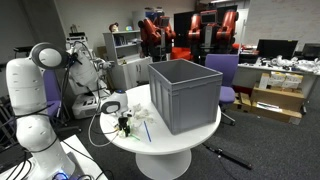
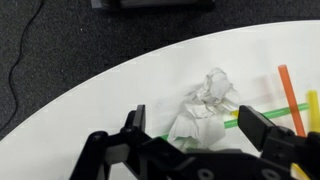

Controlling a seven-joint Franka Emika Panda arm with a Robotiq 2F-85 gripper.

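My gripper is open, its two dark fingers spread wide in the wrist view. Between and beyond them lies a crumpled white paper (image 2: 208,108) on the white table, with no finger visibly closed on it. A green straw (image 2: 275,113) runs across the table by the paper, partly hidden by it. To the right are an orange straw (image 2: 291,98) and a yellow straw (image 2: 314,108). In the exterior view the gripper (image 1: 125,129) is low over the left part of the round table.
A large grey bin (image 1: 187,98) stands on the table to the right of the gripper. A blue straw-like piece (image 1: 148,131) lies between them. The table's curved edge (image 2: 105,82) shows in the wrist view, with dark floor beyond.
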